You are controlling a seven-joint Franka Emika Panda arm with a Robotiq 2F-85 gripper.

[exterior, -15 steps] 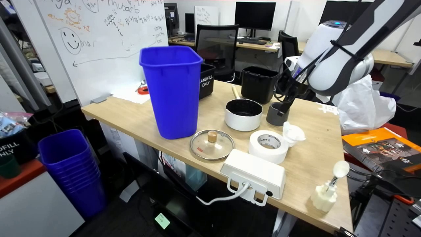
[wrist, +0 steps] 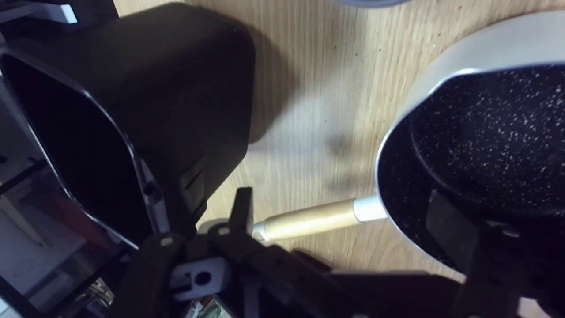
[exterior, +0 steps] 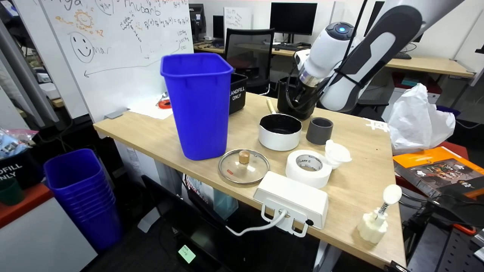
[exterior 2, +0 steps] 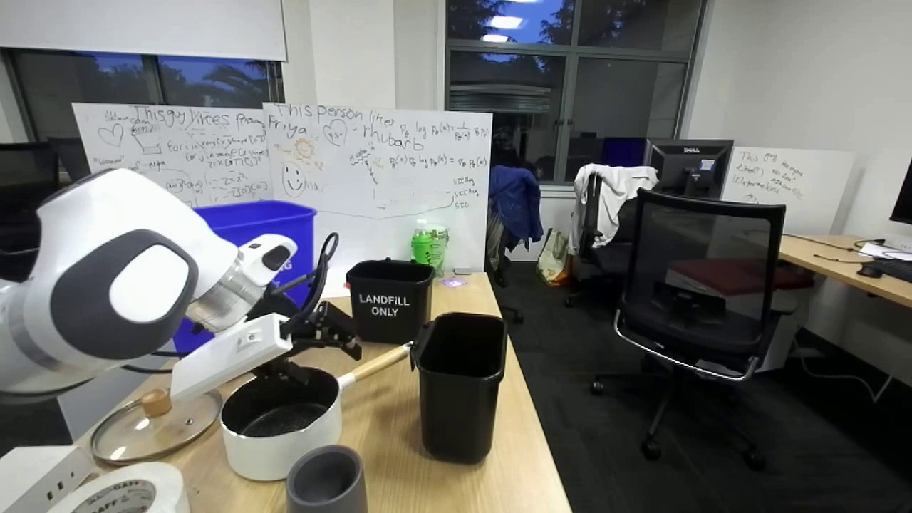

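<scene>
A white saucepan (exterior: 277,138) with a speckled black inside stands on the table, its wooden handle (wrist: 312,220) pointing toward the back. My gripper (exterior 2: 326,358) is open above the pan's handle side. In the wrist view the gripper spans the handle, one finger (wrist: 242,207) near the handle's end and the other over the pan's rim. Nothing is held between them. Whether either finger touches the pan cannot be told. An empty-looking black bin (exterior 2: 462,393) stands close beside the handle's end.
A grey cup (exterior: 320,131) is beside the pan, with a tape roll (exterior: 295,172) and a white funnel-like piece (exterior: 338,155) nearby. The glass lid (exterior: 233,168), white box (exterior: 292,195) and tall blue bin (exterior: 197,108) crowd the near side. Another black bin (exterior 2: 389,303) stands farther back.
My arm has swung left in exterior view 1, from above the grey cup to the area by the black bin and the pan's handle. The tabletop objects look unmoved.
</scene>
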